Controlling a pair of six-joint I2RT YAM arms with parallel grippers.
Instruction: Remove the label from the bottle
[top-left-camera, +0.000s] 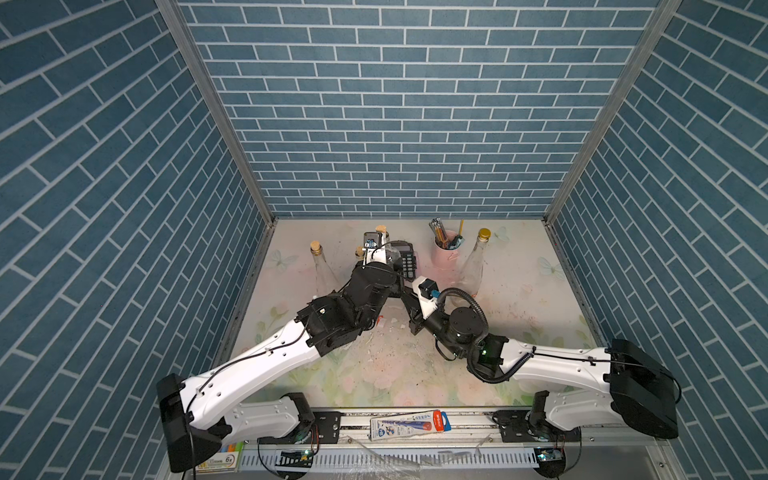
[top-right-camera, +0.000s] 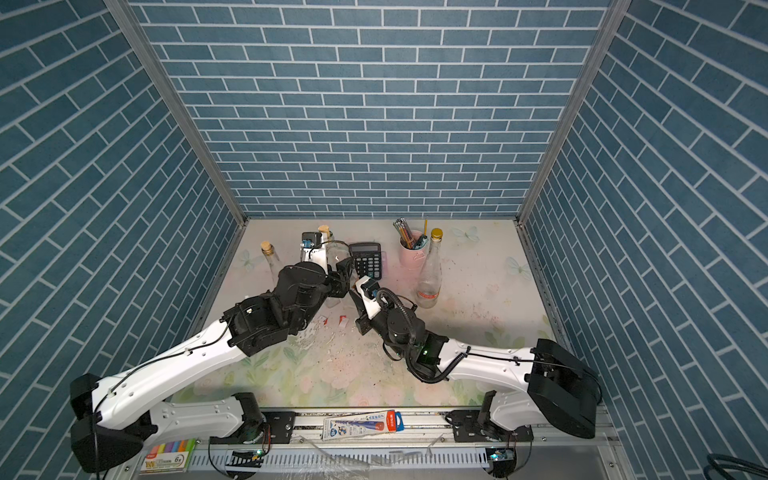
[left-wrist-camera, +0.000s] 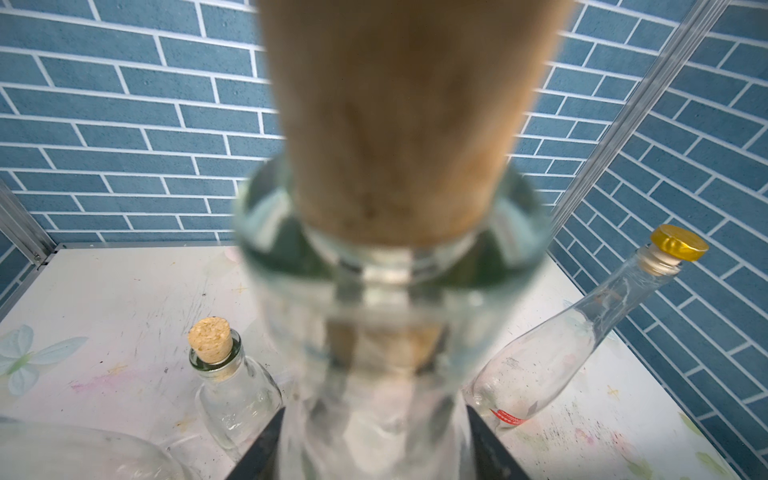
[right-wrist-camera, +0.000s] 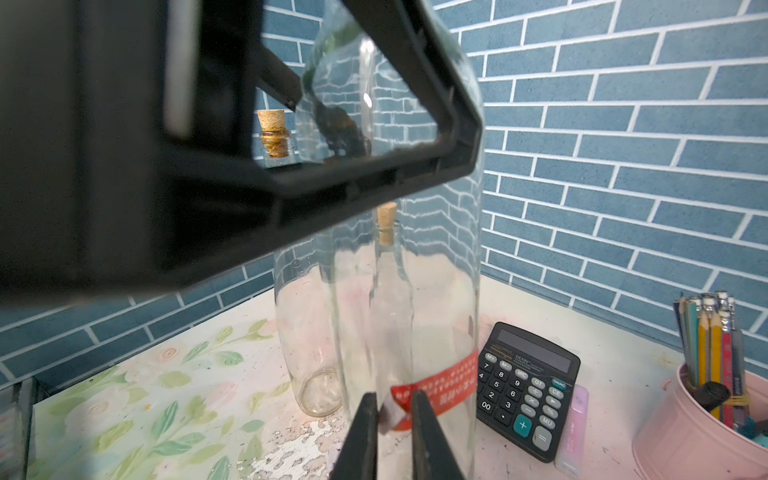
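Clear glass fills the middle of the left wrist view: a corked bottle (left-wrist-camera: 384, 320) with my left gripper shut around it. The right wrist view shows the same bottle (right-wrist-camera: 444, 308) close up, dark left gripper fingers (right-wrist-camera: 460, 148) across its upper part. A red label (right-wrist-camera: 444, 388) wraps low on the glass; its left end stands away, whitish. My right gripper is part open, a fingertip on either side of that loose end in the view. Whether they touch it I cannot tell.
A gold-capped bottle (top-right-camera: 429, 276) stands to the right, a pink pencil cup (top-right-camera: 413, 256) behind it. Other corked bottles (top-left-camera: 316, 249) are at the left. A calculator (right-wrist-camera: 528, 384) lies beyond the held bottle. Small red scraps (top-right-camera: 342, 320) lie on the table, whose front is clear.
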